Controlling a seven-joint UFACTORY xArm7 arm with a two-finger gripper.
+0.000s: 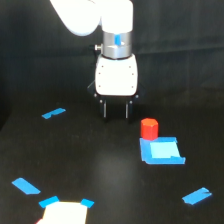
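A red block [149, 129] rests on the dark table, at the back left edge of a square marked out in blue tape [149, 157]. To the left of the block and farther back in the picture is my gripper [116, 109], pointing down under the white arm. Its dark fingers stand apart, and nothing shows between them. A gap separates the gripper from the block. Inside the taped square lies a pale patch [164, 150].
A whitish object [65, 213] is cut off by the bottom edge at the left. Blue tape strips lie at the left [54, 113], front left [26, 186] and front right [197, 196]. The middle of the table is clear.
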